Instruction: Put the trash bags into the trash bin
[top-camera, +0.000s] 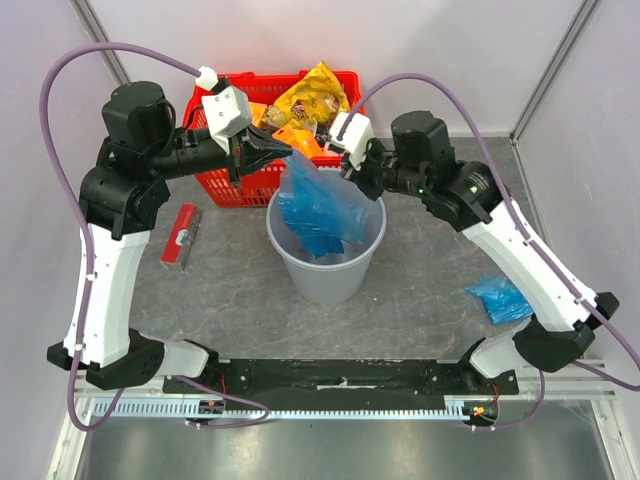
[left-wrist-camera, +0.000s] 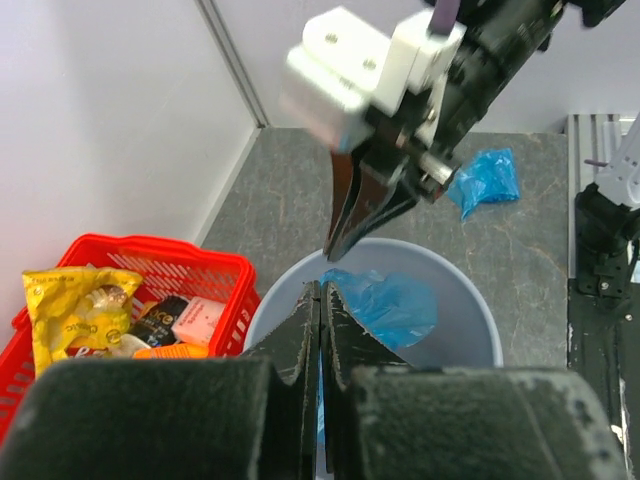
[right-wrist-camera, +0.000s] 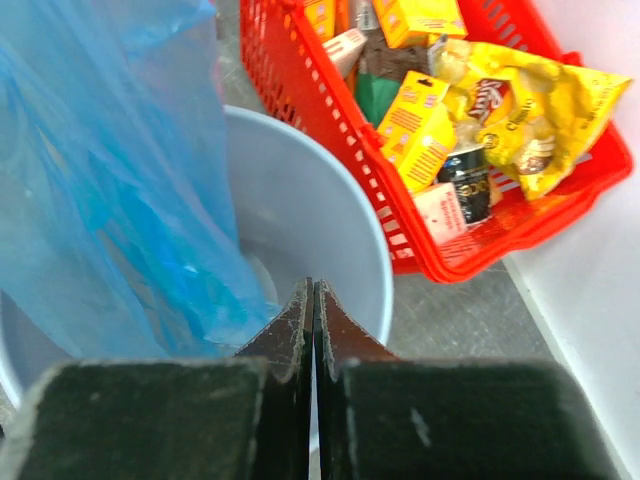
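A blue translucent trash bag (top-camera: 322, 208) hangs down into the pale grey bin (top-camera: 330, 285), its top edge at the fingertips of my left gripper (top-camera: 291, 152). That gripper is shut on the bag, which shows below its tips in the left wrist view. My right gripper is shut with nothing between its fingers, over the bin's interior; the bag lies outside them, to their left in the right wrist view. A second blue bag (top-camera: 500, 298) lies crumpled on the floor at the right, beside the right arm.
Behind the bin stands a red basket (top-camera: 240, 190) full of packaged groceries, close to its rim. A red box (top-camera: 180, 237) lies on the floor to the left. Grey floor (top-camera: 420, 300) is bare right of the bin, except for the second blue bag.
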